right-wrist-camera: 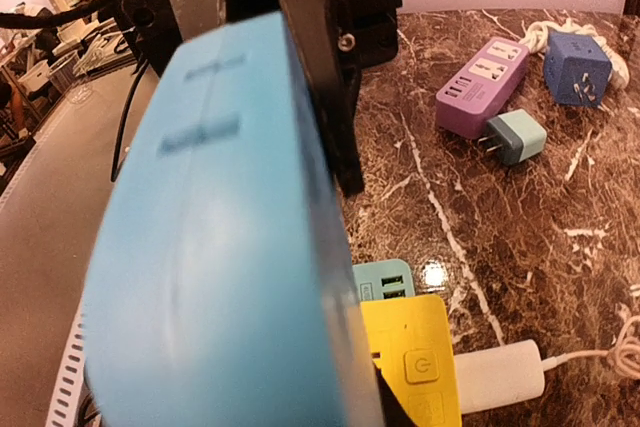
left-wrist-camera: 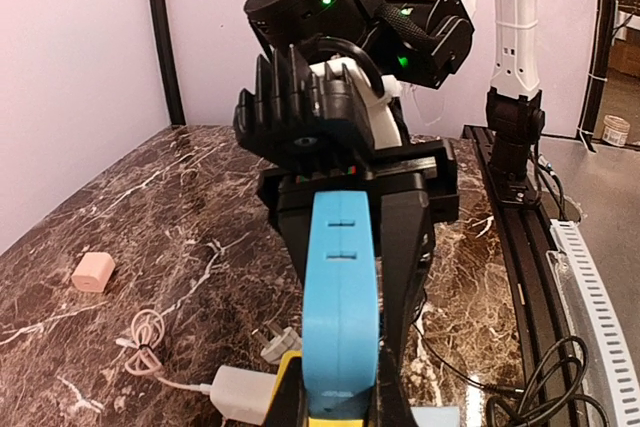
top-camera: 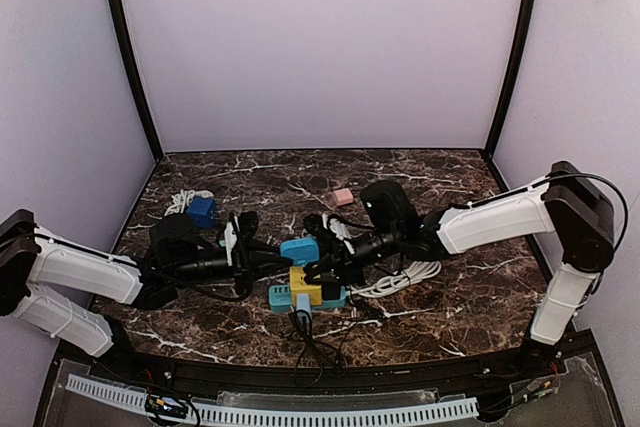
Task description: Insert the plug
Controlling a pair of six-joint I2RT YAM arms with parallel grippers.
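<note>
A blue plug block [top-camera: 298, 250] [left-wrist-camera: 340, 297] [right-wrist-camera: 210, 247] is held upright in my left gripper [top-camera: 280, 259], which is shut on it. Under it sit a yellow power adapter [top-camera: 306, 289] [right-wrist-camera: 410, 347] and a teal power strip [top-camera: 279, 297] [right-wrist-camera: 380, 277] at the table's front middle. My right gripper [top-camera: 318, 271] is close against the blue block and over the yellow adapter; its fingers are partly hidden, so I cannot see how they stand. A white charger [left-wrist-camera: 240, 393] with a cable lies beside the yellow adapter.
A pink cube [top-camera: 342, 196], a dark blue adapter [right-wrist-camera: 575, 67], a purple strip [right-wrist-camera: 480, 87] and a small grey-green charger [right-wrist-camera: 515, 137] lie farther back. Coiled white cable [top-camera: 410, 277] lies right of centre. The back of the table is mostly clear.
</note>
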